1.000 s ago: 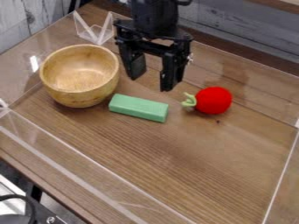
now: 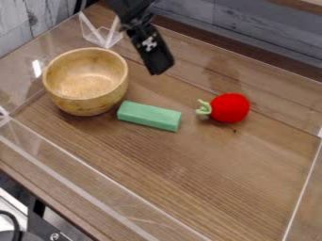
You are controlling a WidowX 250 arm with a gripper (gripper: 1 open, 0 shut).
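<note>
My gripper [image 2: 153, 56] is a dark shape entering from the top centre, angled over the area between the wooden bowl and the red object; whether it is open or shut is hard to make out. A tan bowl [image 2: 85, 80] sits at the left. A green block [image 2: 149, 117] lies flat right of and below the bowl. A red round object [image 2: 232, 108] with a pale green stem lies to the right.
The wooden table [image 2: 189, 184] is clear across the front and right. A translucent white item shows at the upper left, behind the bowl.
The dark arm has moved up and to the left, away from above the green block. The bowl, green block and red object look largely unmoved.
</note>
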